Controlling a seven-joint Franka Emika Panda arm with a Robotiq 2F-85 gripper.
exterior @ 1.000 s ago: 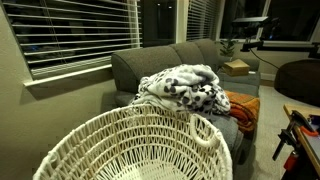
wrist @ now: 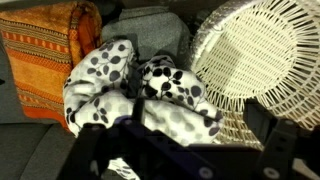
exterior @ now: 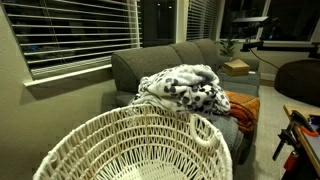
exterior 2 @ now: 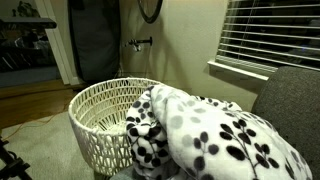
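Note:
A white blanket with dark leaf prints (exterior: 187, 88) lies heaped on the grey couch, just behind the white woven basket (exterior: 130, 140). Exterior view 2 has the blanket (exterior 2: 225, 135) large in the foreground, with the basket (exterior 2: 100, 122) to its left. From above, the wrist view shows the crumpled blanket (wrist: 120, 85) left of the basket (wrist: 265, 55), whose visible inside looks empty. My gripper is open over the blanket's right part and the basket's near side. Its fingers are spread wide, and I see nothing held between them.
An orange patterned throw (wrist: 45, 55) lies on the couch (exterior: 150, 62) beside the blanket. A cardboard box (exterior: 236, 67) sits farther back. A wall and window blinds (exterior: 75, 35) stand behind the basket. Dark equipment fills the right edge of exterior view 1.

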